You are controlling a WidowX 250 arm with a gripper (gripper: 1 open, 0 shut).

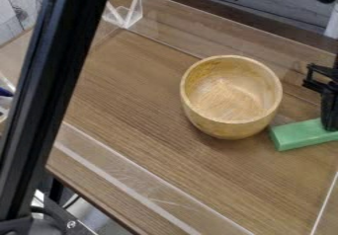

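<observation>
A wooden bowl (230, 97) stands on the brown table (145, 170). Just right of it, a little to the front, lies a green block (297, 135). My black gripper (326, 116) is at the right edge, low over the right end of the block and touching or very near it. Its fingertips are dark and partly out of frame, so their state is unclear.
A black vertical frame post (46, 81) crosses the left side. A clear plastic stand (123, 12) is at the back left. The table left of and in front of the bowl is clear.
</observation>
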